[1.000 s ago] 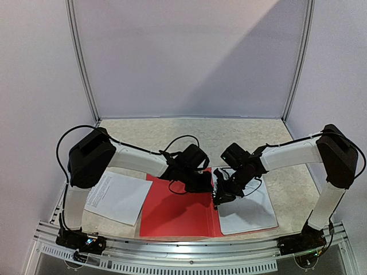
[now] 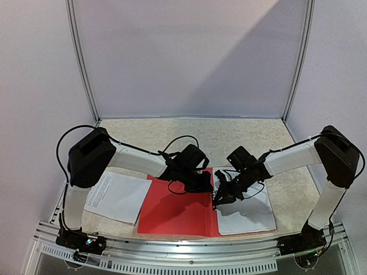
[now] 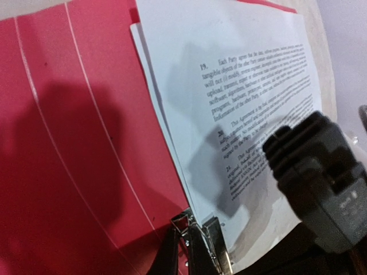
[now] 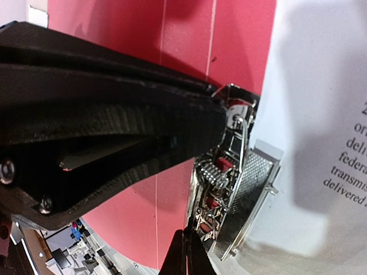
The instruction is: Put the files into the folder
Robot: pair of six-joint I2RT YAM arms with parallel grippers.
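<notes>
The red folder (image 2: 166, 209) lies open on the table, with a stack of white printed sheets (image 3: 252, 86) on its right half. A metal clip (image 4: 221, 177) stands at the inner edge of the sheets, beside the folder's spine. My left gripper is shut at the clip in the left wrist view; nothing shows between its fingers. From the right comes my right gripper, its fingertips shut at the clip's near end. Whether either gripper touches the clip, I cannot tell. Both arms hide part of the folder in the top view.
Left of the folder another white printed sheet (image 2: 117, 195) rests on the table, its right edge meeting the folder. The metal rail (image 2: 189, 249) runs along the front edge. Behind the arms the table (image 2: 223, 132) is clear.
The folder and its sheets have shifted very slightly left. My right arm has moved a little to the right and forward; the left arm looks still.
</notes>
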